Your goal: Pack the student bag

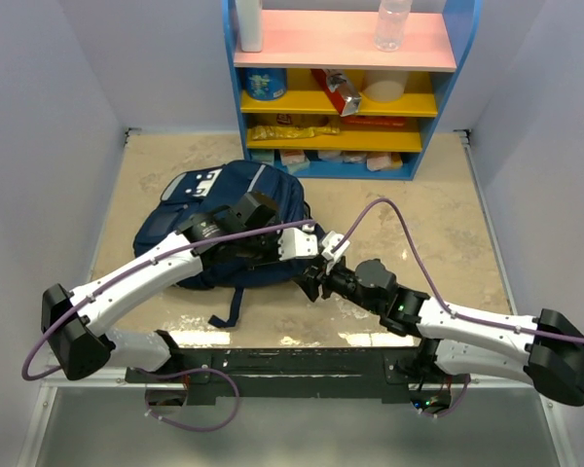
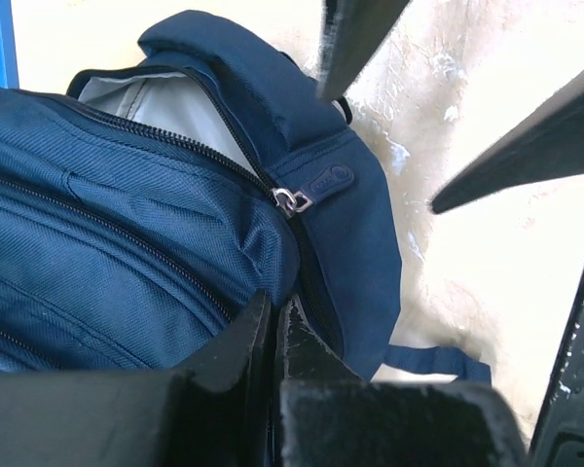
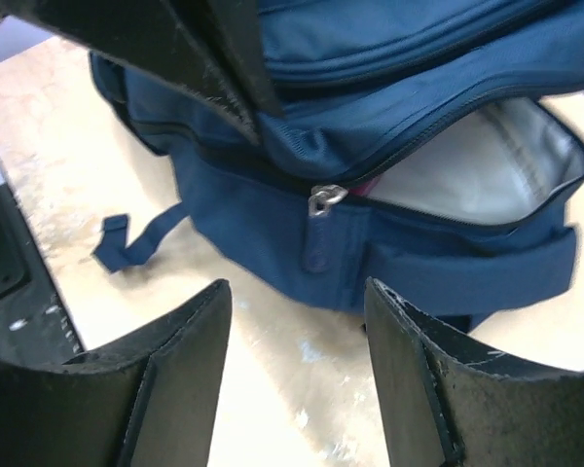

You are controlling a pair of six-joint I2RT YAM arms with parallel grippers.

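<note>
A navy student bag [image 1: 229,190] lies on the floor left of centre, its top end toward the right. Its main zipper is part open, with pale lining [image 2: 180,112] showing in the left wrist view. My left gripper is shut on a fold of the bag's fabric beside the zipper. The metal zipper pull [image 3: 318,229] hangs from the slider in the right wrist view. Facing it, my right gripper stands open, its fingers apart and short of the pull, nothing between them.
A blue shelf unit with yellow shelves [image 1: 273,102] stands at the back, holding a blue can [image 1: 265,84], a red box [image 1: 339,91] and a clear bottle [image 1: 392,24]. Floor [image 1: 409,224] to the bag's right is free. A navy strap [image 1: 230,309] trails in front.
</note>
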